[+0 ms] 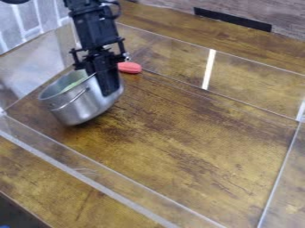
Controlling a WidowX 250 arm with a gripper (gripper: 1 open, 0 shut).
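Observation:
A steel pot [78,105] with something green inside sits at the left of the wooden table, tilted. My gripper [105,82] is at the pot's right rim, its fingers over that edge; it looks shut, and whether the thin rim is between the fingers is hard to tell. A red object [130,68] lies just behind the gripper, to its right.
The wooden table [202,142] is clear across the middle and right. Clear panels or strips run along its sides, and a dark slotted piece [233,20] is on the wall at the back.

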